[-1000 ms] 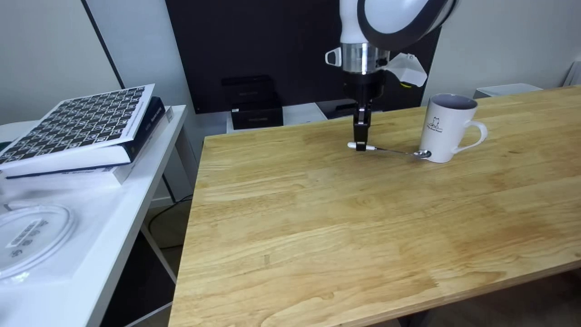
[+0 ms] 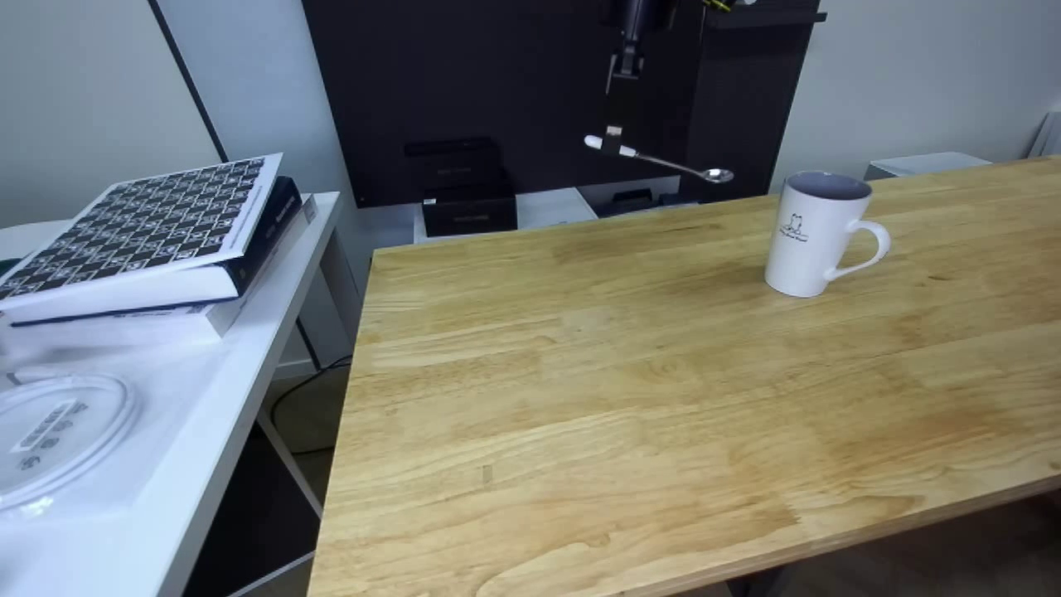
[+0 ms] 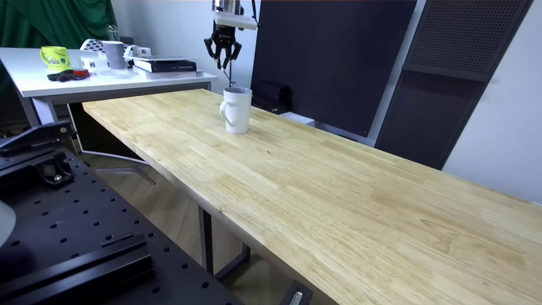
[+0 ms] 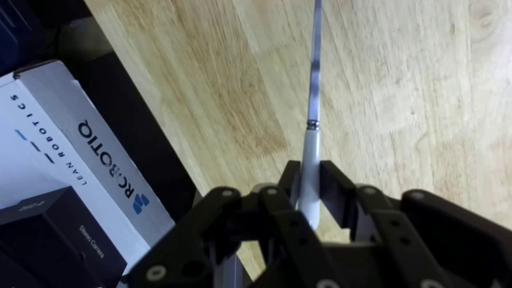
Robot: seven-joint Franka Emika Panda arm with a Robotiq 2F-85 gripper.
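Note:
A long spoon with a white handle (image 4: pixel 311 153) and a metal shaft (image 4: pixel 315 72) is gripped near its handle end. My gripper is shut on that handle, one black finger on each side. In exterior view 1 the spoon's bowl (image 2: pixel 716 176) points right, and the gripper (image 2: pixel 613 139) holds it well above the table's far edge. The bowl lies outside the wrist view. A white mug (image 2: pixel 811 239) with a grey inside stands upright on the wooden table, to the right of and lower than the spoon. From exterior view 2 the gripper (image 3: pixel 222 63) appears behind the mug (image 3: pixel 237 112).
Most of the wooden table (image 2: pixel 597 418) is bare. Boxes, one white (image 4: pixel 96 139) and one black (image 4: pixel 62 235), sit beyond its far edge. A white side table at the left carries stacked books (image 2: pixel 149 239).
My gripper has risen from the table with the spoon in it and shifted a little left. The spoon's bowl has moved up and away from the mug's base. The mug has stayed put.

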